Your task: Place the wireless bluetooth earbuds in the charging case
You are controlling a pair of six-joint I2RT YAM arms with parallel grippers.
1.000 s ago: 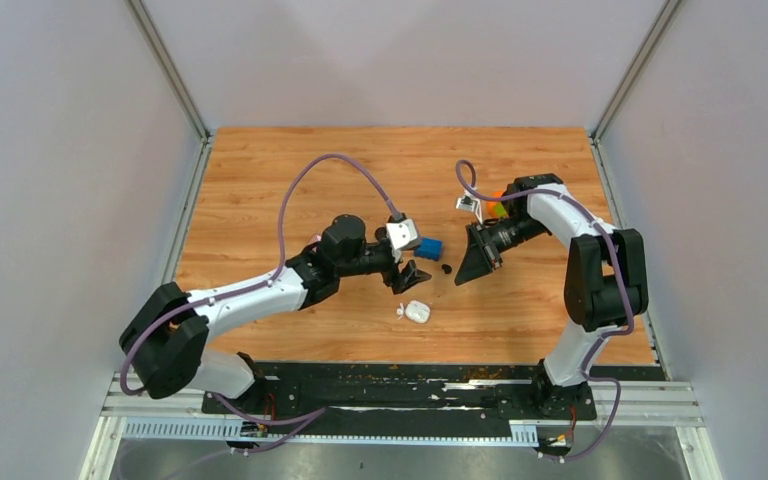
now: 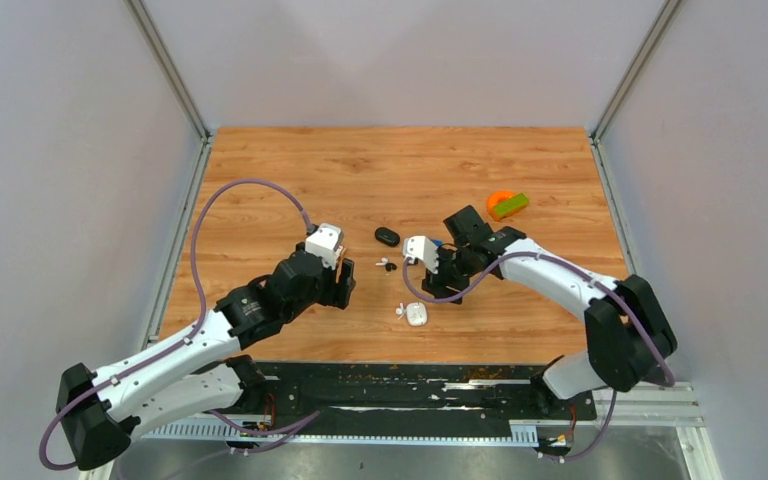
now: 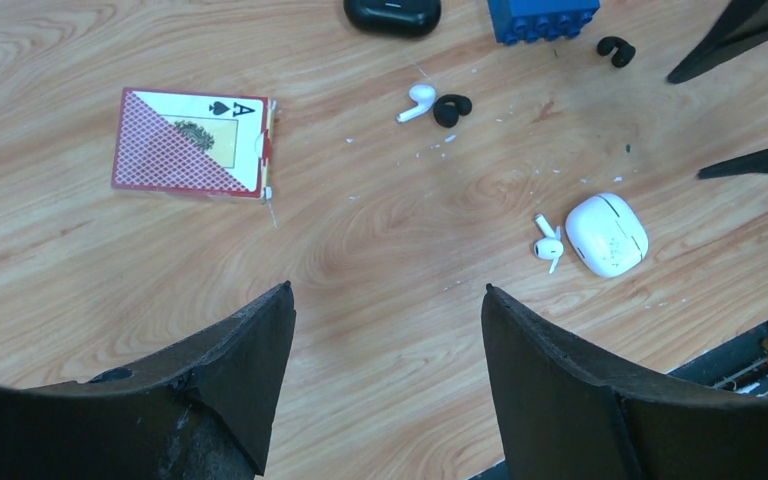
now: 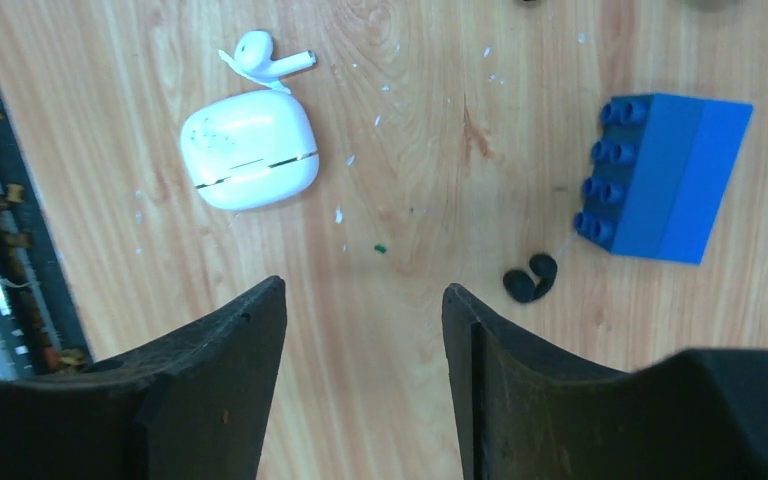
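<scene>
A closed white charging case (image 2: 417, 314) lies near the front of the table. Against its side is a white earbud (image 3: 549, 247); whether a second piece overlaps it I cannot tell. Another white earbud (image 3: 421, 96) lies farther back, beside a black earbud (image 3: 450, 110). A second black earbud (image 4: 532, 280) is near the blue block, and a black case (image 3: 392, 14) sits behind. My left gripper hangs open and empty, left of the white case. Open and empty too, my right gripper is just right of and behind that case.
A playing-card box (image 3: 195, 143) lies at the left. The blue block (image 4: 665, 175) sits near the right gripper, whose arm mostly covers it from above. An orange ring with a green block (image 2: 508, 206) stands at back right. The far table is otherwise clear.
The left arm has drawn back leftward, away from the white case. My right gripper has spread wider and swung left toward the case, now over the blue block's area. Objects lie still.
</scene>
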